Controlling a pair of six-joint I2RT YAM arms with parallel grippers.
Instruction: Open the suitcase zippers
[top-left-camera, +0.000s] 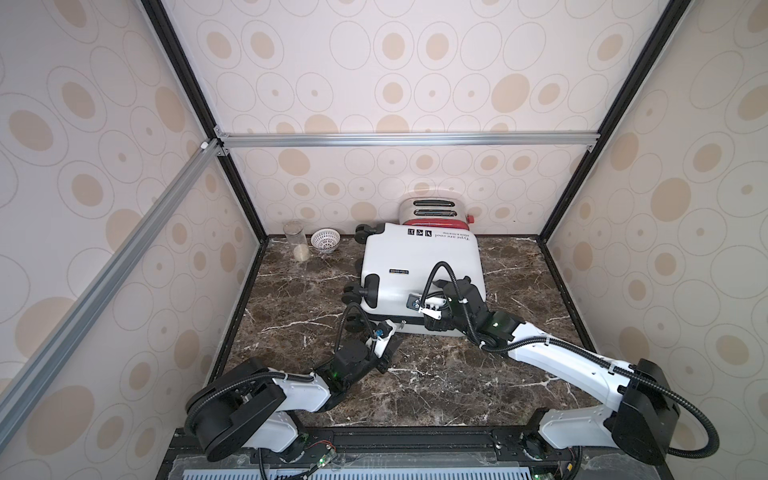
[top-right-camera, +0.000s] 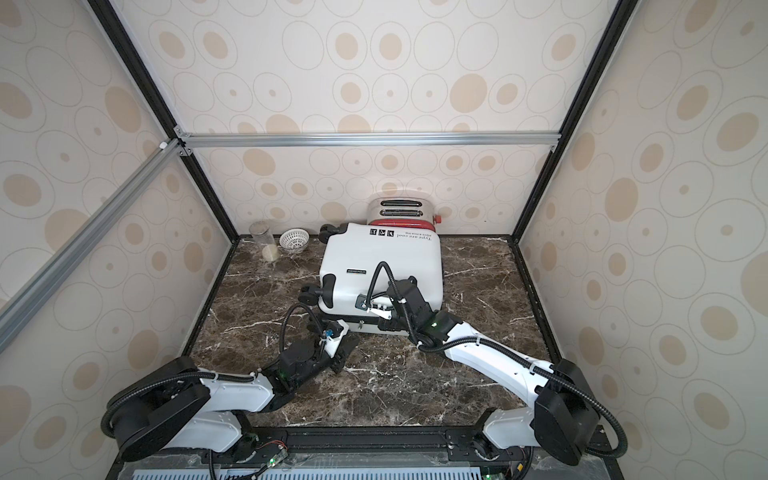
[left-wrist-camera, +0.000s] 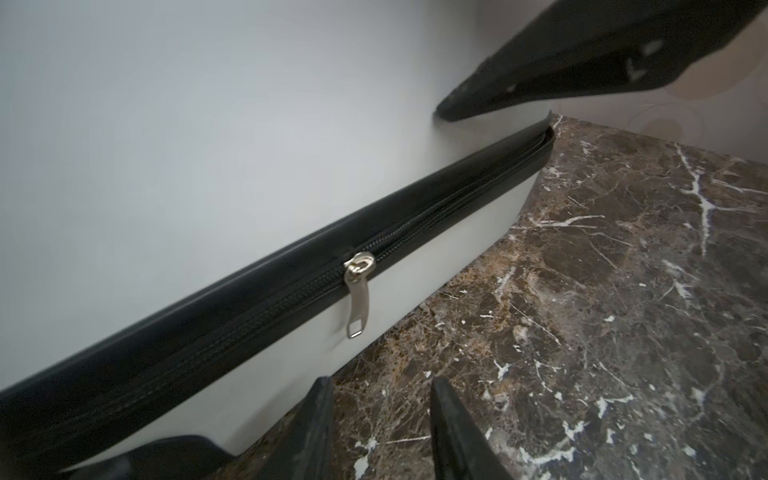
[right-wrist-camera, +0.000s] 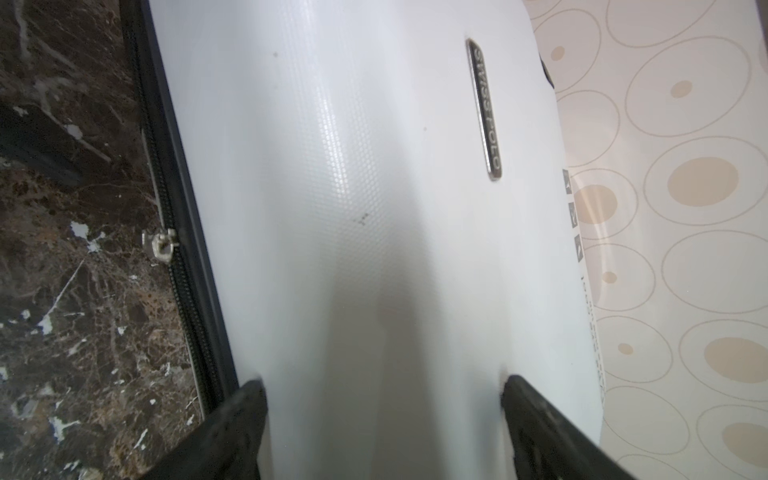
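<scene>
A white suitcase (top-left-camera: 424, 260) lies flat with a black zipper band (left-wrist-camera: 448, 192) along its near side. From that band hangs a silver zipper pull, which also shows as a small metal slider (right-wrist-camera: 163, 245) in the right wrist view. My left gripper is open and empty, low in front of the zipper and apart from the pull. Over the suitcase's near edge stands my right gripper, its fingers (right-wrist-camera: 232, 432) spread wide above the white shell, with nothing between them. In the left wrist view its dark fingertip (left-wrist-camera: 480, 92) shows close to the shell.
Behind the suitcase is a red and silver toaster (top-left-camera: 433, 211). A white basket (top-left-camera: 325, 241) and a clear jar (top-left-camera: 296, 240) stand at the back left. Black wheels (top-left-camera: 354, 293) stick out on the suitcase's left. The dark marble table (top-left-camera: 448, 384) is bare in front.
</scene>
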